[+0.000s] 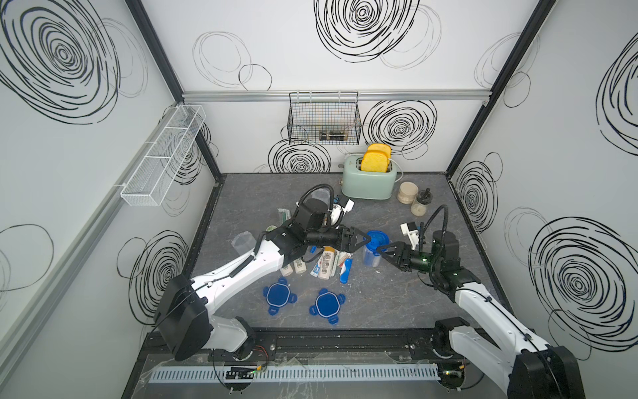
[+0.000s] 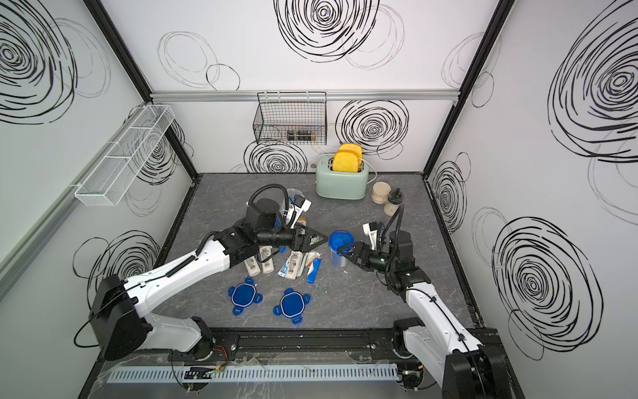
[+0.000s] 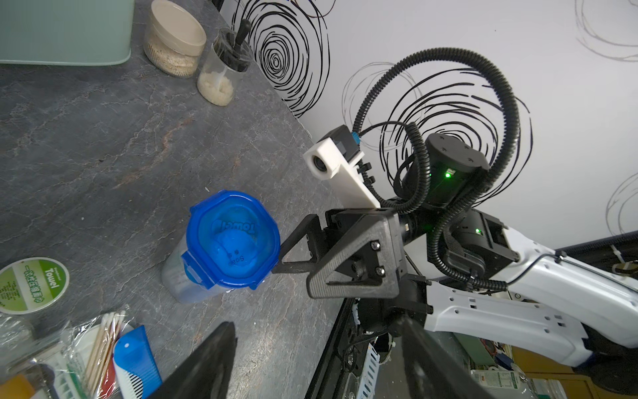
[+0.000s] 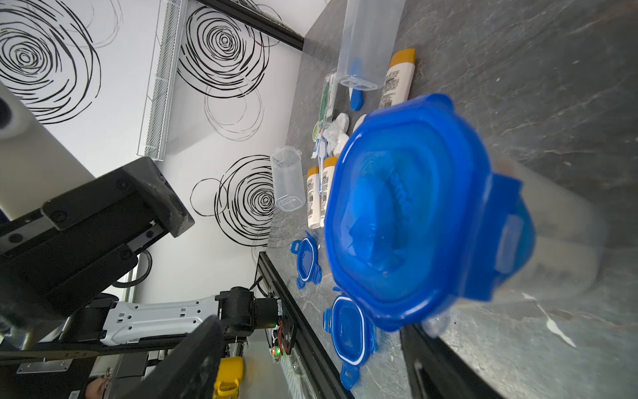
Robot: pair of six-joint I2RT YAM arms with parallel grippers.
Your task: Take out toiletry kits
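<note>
A clear cup with a blue lid stands mid-table between my grippers; in the right wrist view its lid (image 4: pixel 405 212) fills the centre, close to the fingers. My right gripper (image 1: pixel 381 248) is at the cup's right side, fingers apart, partly hidden by the lid in its own view. My left gripper (image 1: pixel 362 240) hangs just left of and above the cup, open with nothing visible between its fingers. Toiletries lie to the left: bottles with gold caps (image 4: pixel 312 199), a blue comb (image 3: pixel 133 359), bagged items and a round green-labelled tub (image 3: pixel 30 282). Two blue lids (image 1: pixel 277 294) lie in front.
A green toaster (image 1: pixel 367 183) with yellow slices, a beige jar (image 1: pixel 407 193) and a dispenser (image 1: pixel 421 202) stand at the back right. Another clear container (image 4: pixel 287 179) is at the left. Wire baskets (image 1: pixel 324 119) hang on the walls. The back left of the table is fairly clear.
</note>
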